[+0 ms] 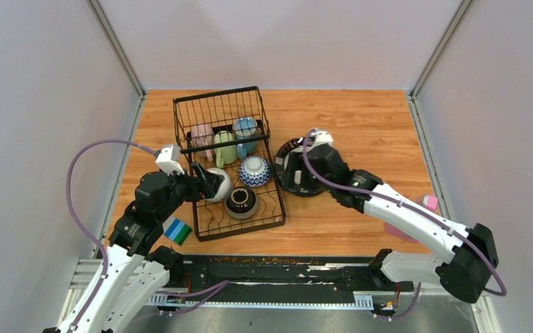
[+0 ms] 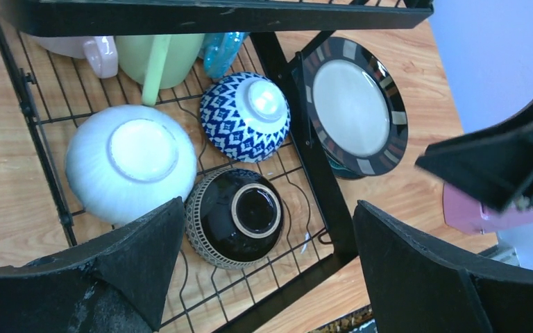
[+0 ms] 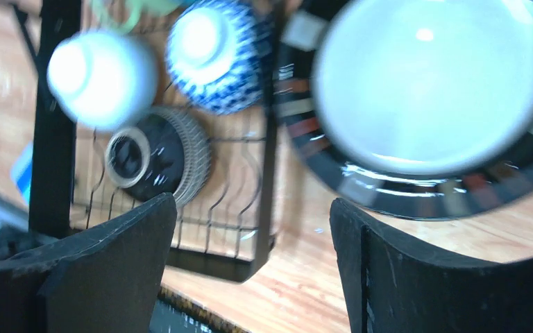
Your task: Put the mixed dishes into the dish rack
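The black wire rack (image 1: 274, 219) holds a pink mug (image 1: 201, 135), green mug (image 1: 223, 144), blue mug (image 1: 246, 127), white bowl (image 2: 130, 173), blue patterned bowl (image 2: 244, 118) and black bowl (image 2: 234, 216), the bowls upside down. A black-rimmed plate (image 2: 350, 104) lies on the table right of the rack, apparently atop another dish. My left gripper (image 1: 205, 182) hangs open over the rack's left side, above the white bowl. My right gripper, open, is over the plate and the rack's right edge; the arm hides much of the plate in the top view.
A blue-and-green sponge (image 1: 178, 231) lies left of the rack's front. A pink object (image 2: 465, 208) sits at the table's right edge, partly hidden by the right arm. The back right of the wooden table (image 1: 368, 114) is clear.
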